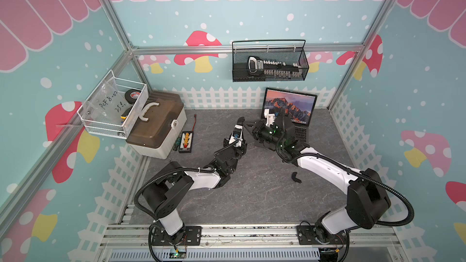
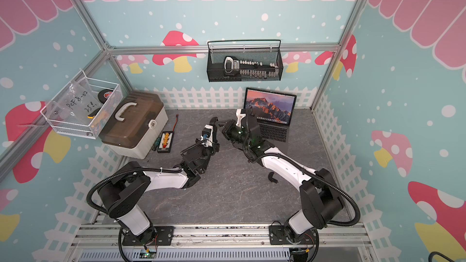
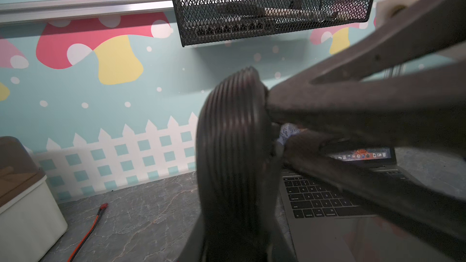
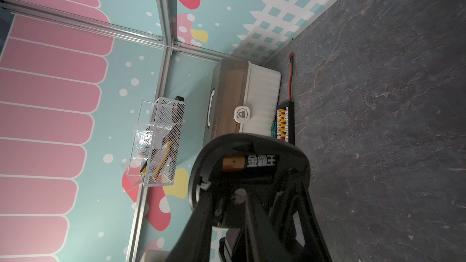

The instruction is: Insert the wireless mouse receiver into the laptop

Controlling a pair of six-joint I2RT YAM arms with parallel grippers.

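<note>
The black mouse (image 4: pixel 291 157) is held up on edge in my left gripper (image 1: pixel 240 125), over the middle of the table. Its opened underside, with a battery (image 4: pixel 249 162), faces the right wrist camera. My right gripper has its narrow fingertips together at the compartment's lower part, shut on a small thing there. Whether this is the receiver is too dark to make out. In the left wrist view the ribbed mouse side stands upright, with the right fingers (image 3: pixel 339 102) against it. The laptop (image 1: pixel 291 106) stands open at the back right, partly behind the right arm.
A curved black piece (image 1: pixel 296 177) lies on the table at front right. At left are a storage box (image 1: pixel 160 123) and a charging board (image 1: pixel 185 141) with its red cable. A black mesh basket (image 1: pixel 270 63) hangs on the back wall. The front middle is clear.
</note>
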